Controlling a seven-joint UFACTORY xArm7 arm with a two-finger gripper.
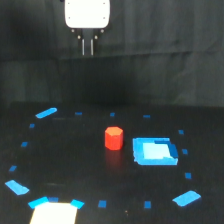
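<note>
A red hexagonal block stands on the dark table near the middle of the view. To its right lies a blue square frame with a white patch inside it. High at the top, against the black curtain, hangs my gripper, below its white body. The two thin fingers point down with a narrow gap between them, and nothing shows in it. It is well above the block and somewhat to its left in the view.
Light-blue tape strips and small blue squares mark the table around the block. A pale cream piece is cut off by the bottom edge. The surface around the block looks clear.
</note>
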